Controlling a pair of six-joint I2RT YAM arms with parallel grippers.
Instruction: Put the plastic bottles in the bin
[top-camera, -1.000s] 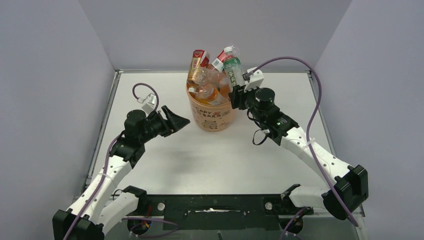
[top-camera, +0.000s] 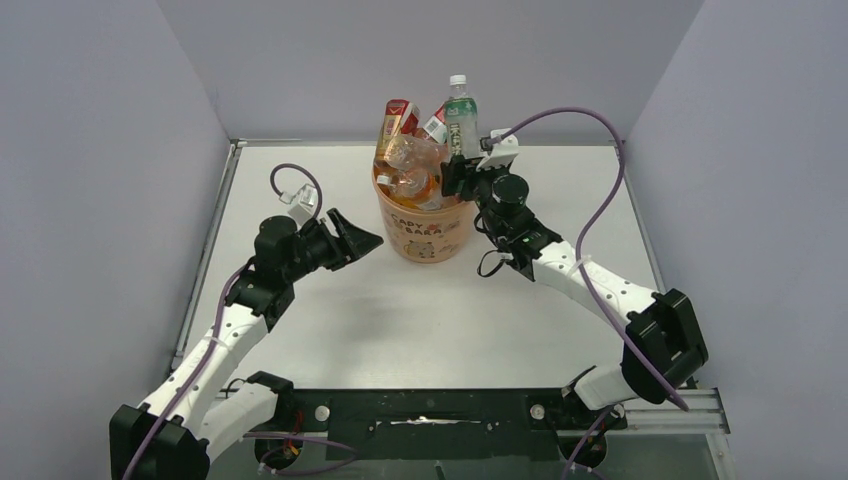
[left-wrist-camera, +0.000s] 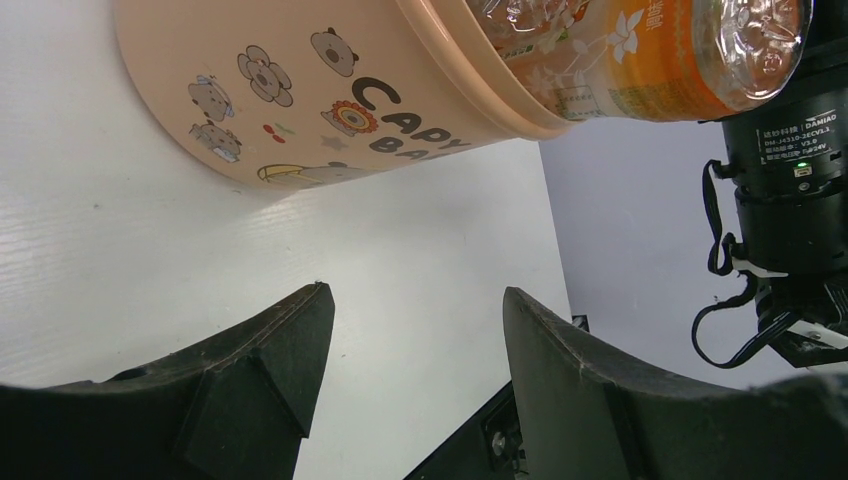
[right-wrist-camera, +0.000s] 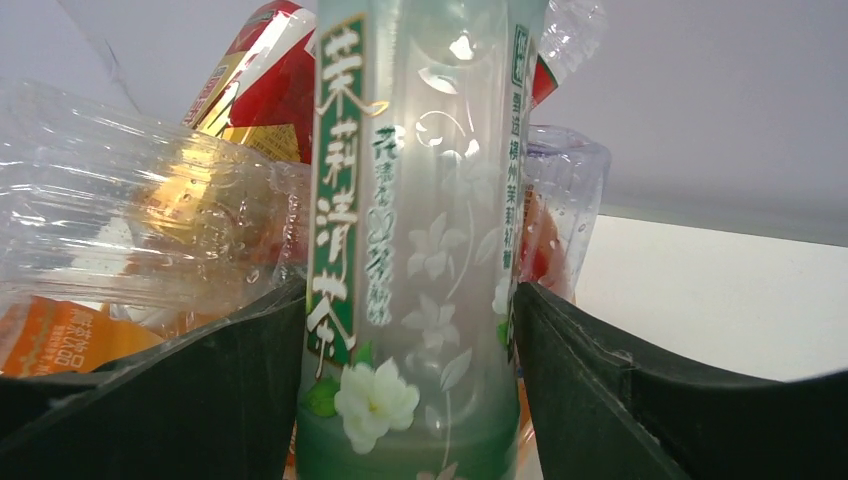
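The peach bin at the back centre is heaped above its rim with plastic bottles. A green-labelled tea bottle stands upright over its right side, between the fingers of my right gripper; whether they grip it firmly is unclear. In the top view that gripper is at the bin's right rim. My left gripper is open and empty, left of and below the rim, with an orange-labelled bottle above it in the wrist view.
The white table is clear in front of and beside the bin. Grey walls enclose the table at back and sides.
My right arm has moved left with the green bottle, which is now more upright. The left arm has barely moved.
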